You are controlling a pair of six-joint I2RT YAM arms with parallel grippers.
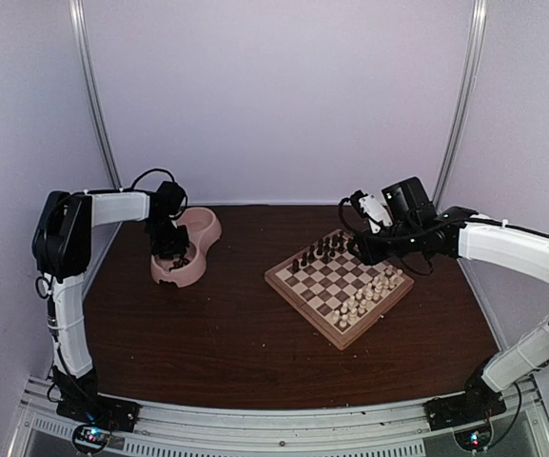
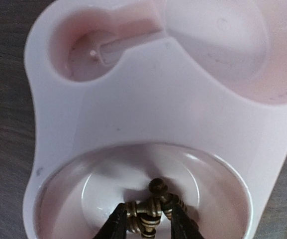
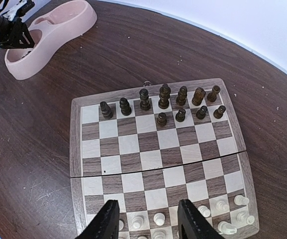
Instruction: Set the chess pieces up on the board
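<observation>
Inside the near bowl of a pink tray (image 2: 93, 114) lie a few dark chess pieces (image 2: 155, 205), heaped together. My left gripper is down at this bowl with its fingers apart, one on each side of the heap; whether they touch a piece is unclear. On the chessboard (image 3: 76, 149), dark pieces (image 3: 144, 99) stand along the far edge, a back row plus several smaller ones in front. White pieces (image 3: 159, 219) occupy the near side, partly cut off by the frame and fingers. My right gripper hangs above the white side, open and empty.
Bare dark tabletop (image 1: 236, 314) separates the tray from the board and runs along the front. The tray's round cup (image 2: 81, 59) and its far bowl (image 2: 218, 45) hold no chess pieces. Pale walls enclose the back and sides.
</observation>
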